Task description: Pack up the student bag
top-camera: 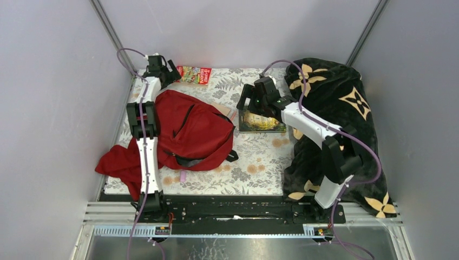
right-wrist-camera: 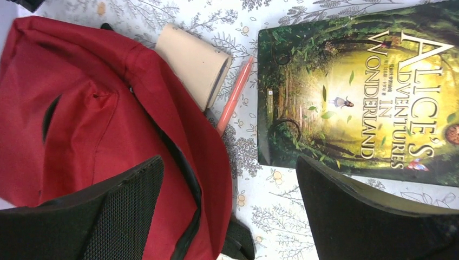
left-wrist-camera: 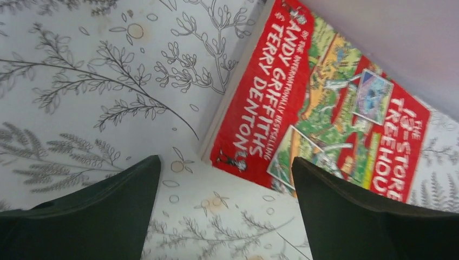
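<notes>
A red backpack (top-camera: 197, 135) lies open-flapped and slack at the centre-left of the mat. My left gripper is open, low at the back beside the red Treehouse book (left-wrist-camera: 341, 119), whose spine lies between and just beyond the fingers. My right gripper hangs open above the Alice's Adventures in Wonderland book (right-wrist-camera: 352, 97) and the bag's right side. A beige case (right-wrist-camera: 189, 62) and a coral pen (right-wrist-camera: 235, 95) lie between bag and Alice book. A small pink item (top-camera: 183, 176) lies below the bag.
A black blanket (top-camera: 341, 162) with tan flowers covers the right side. Walls bound the back and sides. Bare floral mat (top-camera: 260, 168) shows in the lower middle; red fabric (top-camera: 119, 165) spreads to the lower left.
</notes>
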